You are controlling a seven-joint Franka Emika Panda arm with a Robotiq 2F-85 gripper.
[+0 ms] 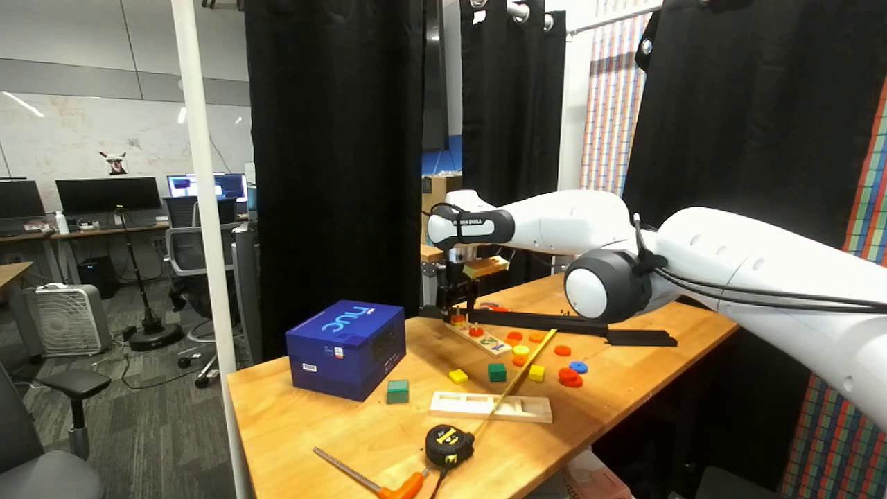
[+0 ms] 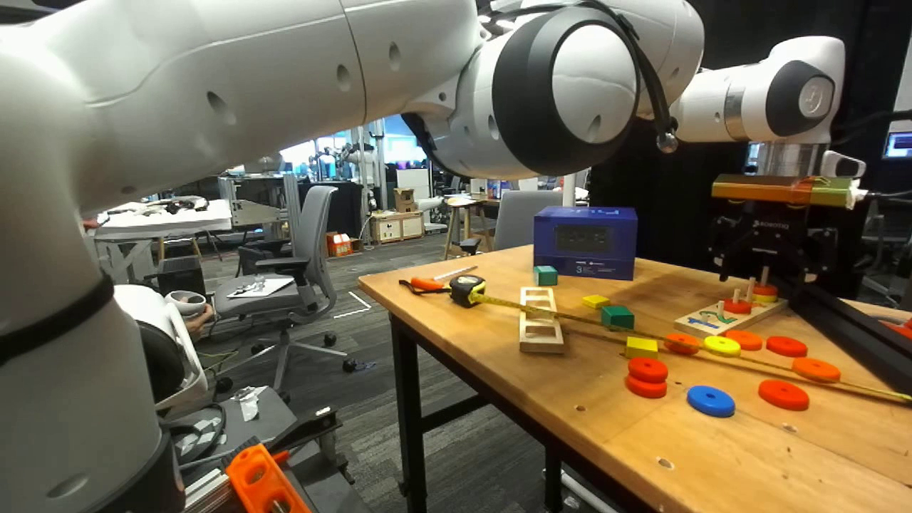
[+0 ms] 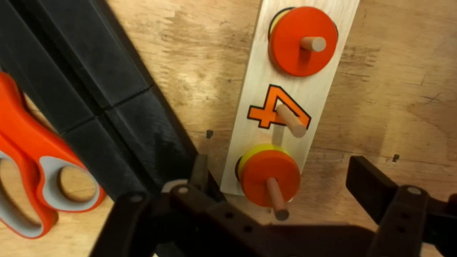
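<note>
My gripper is open above a wooden peg board (image 3: 257,102), its fingers standing wide on either side of the board's end. Between them, lower down, an orange ring (image 3: 259,180) sits over a yellow one on the end peg (image 3: 278,201). The middle peg (image 3: 292,122), beside a printed 4, carries no ring. Toward the other side of the wrist view, a red ring (image 3: 295,55) lies on another peg with a sliver of yellow beneath. In exterior view 2 the gripper (image 2: 769,278) hangs over the far end of the board (image 2: 710,318).
A black rail (image 3: 128,111) runs close along the board, with orange scissors (image 3: 25,162) beyond it. Loose rings, such as a blue ring (image 2: 710,400), lie in front. A tape measure (image 1: 449,445) has its blade stretched across the table. A blue box (image 1: 346,349) stands left.
</note>
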